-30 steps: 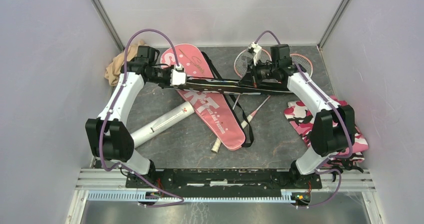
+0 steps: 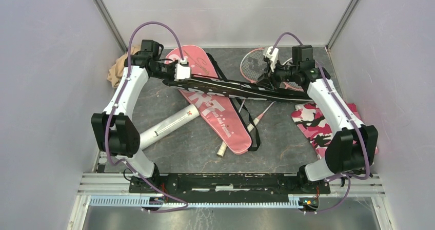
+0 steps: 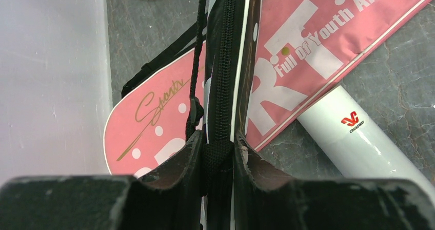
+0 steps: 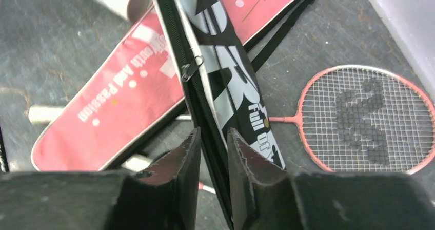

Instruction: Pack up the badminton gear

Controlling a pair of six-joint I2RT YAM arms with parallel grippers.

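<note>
A black racket bag stretches across both arms above the floor. In the left wrist view, my left gripper is shut on a gathered end of this bag, by its zipper. My right gripper is parted, and the zippered edge of the bag runs between its fingers; a zipper pull sits just ahead. Beneath lies a pink racket bag with a black strap. Two rackets lie on the floor, one racket head showing to the right; their handles are partly under the pink bag.
A white shuttlecock tube lies at the left. On the right is a pink camouflage cloth, partly under the right arm. Tan cloth rests by the left wall. Bare floor shows at the front middle.
My right gripper has moved right along the black bag. My left gripper has risen a little and shifted slightly, keeping its end of the bag.
</note>
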